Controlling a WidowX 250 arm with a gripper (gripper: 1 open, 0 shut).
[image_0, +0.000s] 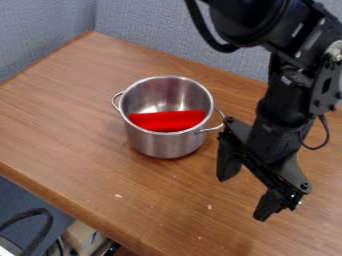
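A steel pot (166, 142) with two side handles stands on the wooden table (94, 180), left of centre. A red elongated object (166, 121) lies inside it. My black gripper (249, 188) is to the right of the pot, low over the table, with its fingers spread open and nothing visible between them.
Grey padded walls (40, 30) border the table at the back. The table's left and near part is bare. Beyond its near left edge are a dark area and some cables (30, 218).
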